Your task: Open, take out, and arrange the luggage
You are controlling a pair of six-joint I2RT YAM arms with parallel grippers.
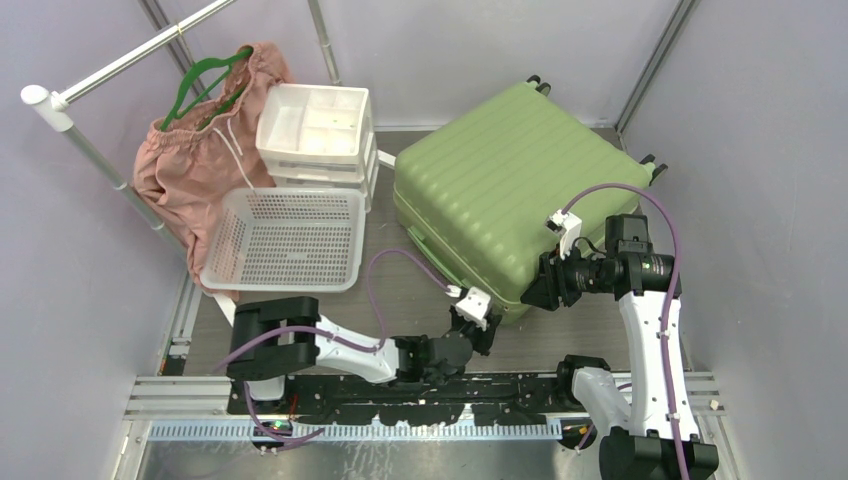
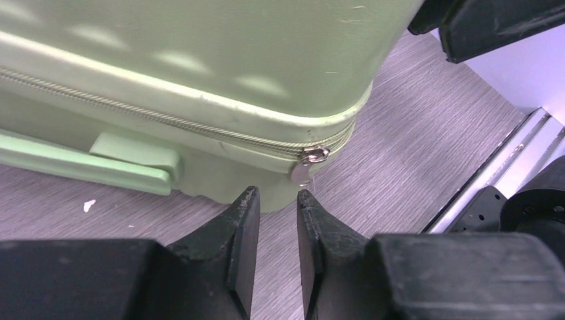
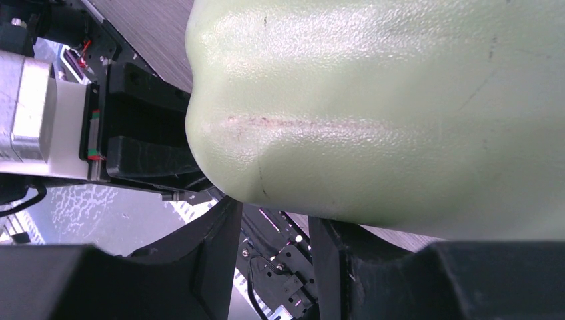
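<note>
A green ribbed suitcase lies on the floor, with a side handle and a zipper pull near its front corner. My left gripper is just below and in front of that pull, fingertips a small gap apart, nothing seen held between them. My right gripper is at the suitcase's front right corner, its fingertips apart and tucked against the edge of the shell.
On the left stand a white perforated basket, stacked plastic drawers and a pink bag with a green hanger on a rail. Bare floor shows between basket and suitcase. Walls enclose the sides and back.
</note>
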